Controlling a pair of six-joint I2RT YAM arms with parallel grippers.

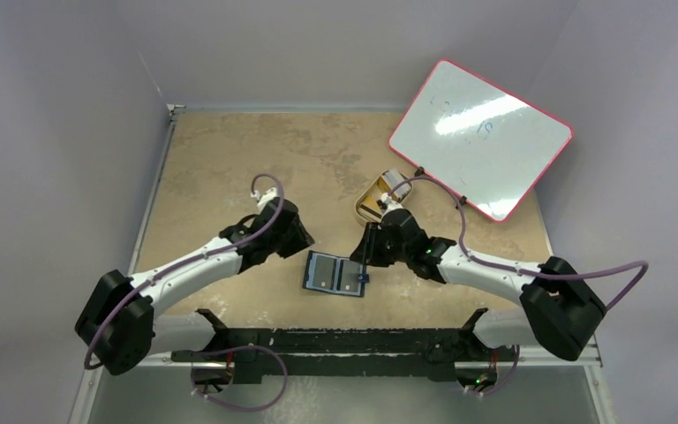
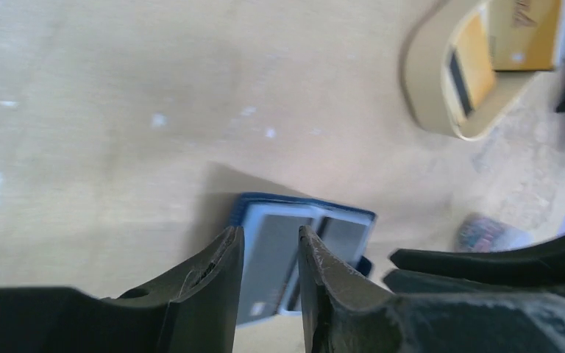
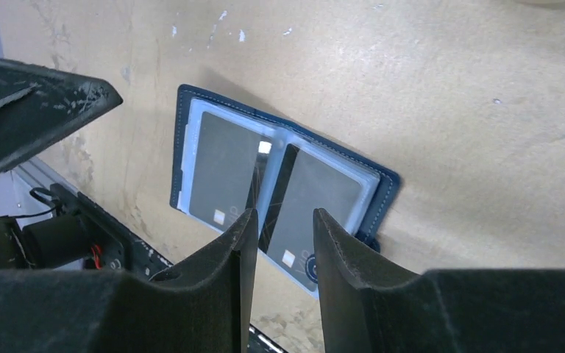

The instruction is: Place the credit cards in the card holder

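Observation:
The card holder (image 1: 322,274) lies spread flat on the table, dark blue with two clear pockets. In the right wrist view, each pocket shows a grey panel (image 3: 316,195) with a small white square; whether these are cards or lining I cannot tell. My left gripper (image 1: 309,238) is open and empty, above the table by the holder's far left corner. My right gripper hovers over the holder's right part, fingers apart and nothing between them. Beyond the holder, a tan tray (image 2: 419,73) contains gold-coloured cards (image 2: 524,33) and other flat pieces.
A whiteboard with a red rim (image 1: 481,137) leans at the back right, close behind the tray. Bare table (image 1: 247,150) extends across the back left. Both arms are near each other around the holder.

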